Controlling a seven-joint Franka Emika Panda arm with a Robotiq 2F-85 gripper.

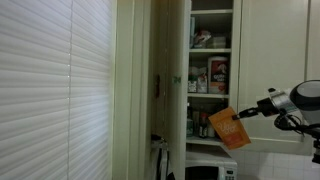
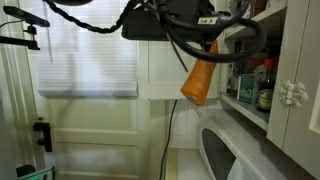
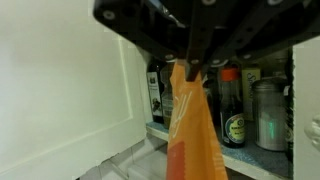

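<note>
An orange packet hangs tilted from my gripper, which is shut on its top edge. The packet is in front of the open cabinet's lowest shelf, above the white microwave. In the wrist view the packet drops away below the fingers and covers part of the shelf behind it. From the side, the packet looks narrow and sits outside the shelf edge; the arm hides its top there.
Several bottles and jars, among them a dark bottle with a red cap and a glass jar, crowd the lowest shelf. The open cabinet door stands to the left. A closed door is on the right.
</note>
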